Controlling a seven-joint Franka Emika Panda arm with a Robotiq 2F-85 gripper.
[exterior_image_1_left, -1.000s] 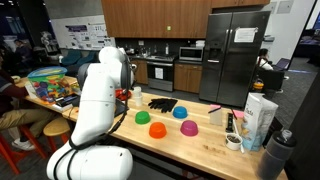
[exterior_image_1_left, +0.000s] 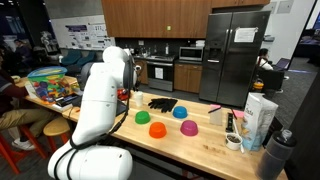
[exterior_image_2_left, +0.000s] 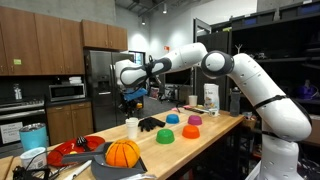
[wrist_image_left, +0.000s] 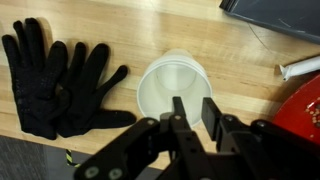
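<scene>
A white cup (wrist_image_left: 158, 85) stands on the wooden table, seen from above in the wrist view, its mouth facing the camera. My gripper is over the cup's right part in that view, with a gap between its dark fingers and nothing visible held there. In the second exterior view the gripper (exterior_image_2_left: 129, 104) hangs above the white cup (exterior_image_2_left: 132, 129). The first exterior view has the cup (exterior_image_1_left: 139, 98) near the table's far end. The fingertips' exact height above the rim cannot be told.
Black gloves (wrist_image_left: 60, 85) lie left of the cup in the wrist view, with a red bowl (wrist_image_left: 302, 108) at the right. Green (exterior_image_1_left: 141, 117), orange (exterior_image_1_left: 157, 130), blue (exterior_image_1_left: 180, 113) and magenta (exterior_image_1_left: 189, 129) items sit nearer the arm's base. An orange pumpkin-like object (exterior_image_2_left: 123, 154) is close by.
The arm's far end has shifted slightly to the right in the first exterior view, closer to the cup. The cup and the other table items look unmoved.
</scene>
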